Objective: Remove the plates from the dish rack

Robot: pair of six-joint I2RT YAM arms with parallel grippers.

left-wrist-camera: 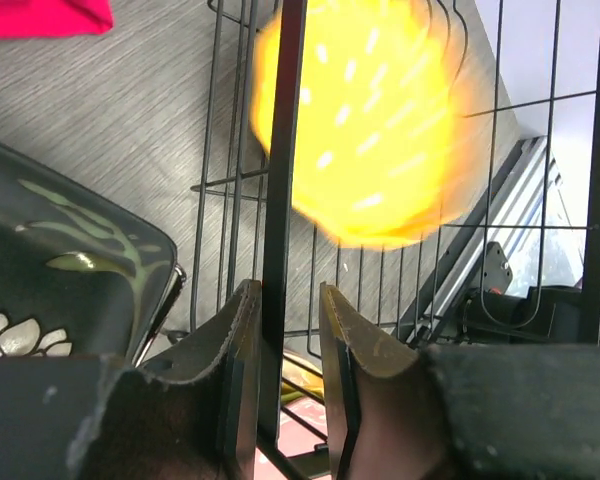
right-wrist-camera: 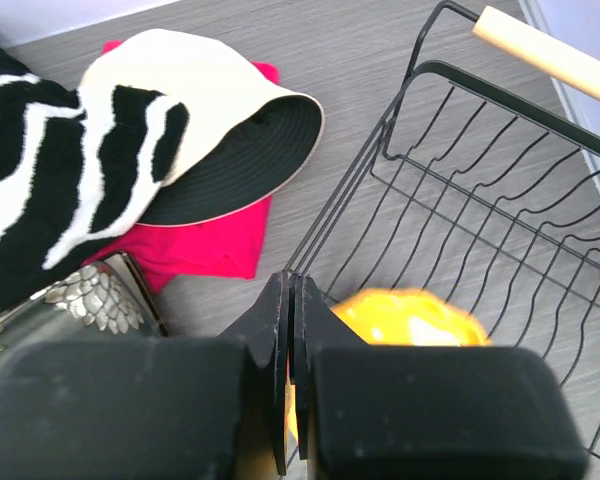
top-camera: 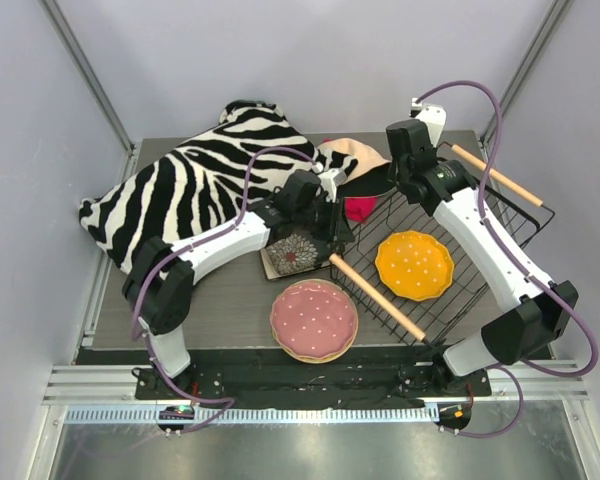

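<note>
The orange dotted plate is dropping into the wire dish rack, its dotted face up. My right gripper is shut with nothing between its fingers; the plate is outside them, partly hidden behind them in the right wrist view. At the rack's left side, my left gripper is open by a narrow gap, its fingers either side of a black rack bar. The bar runs close to the left finger, and space shows toward the right one. A pink dotted plate lies on the table outside the rack.
A dark flowered tray sits left of the rack. Behind are a cap on red cloth and a zebra-striped cloth. The rack has wooden handles, front and rear.
</note>
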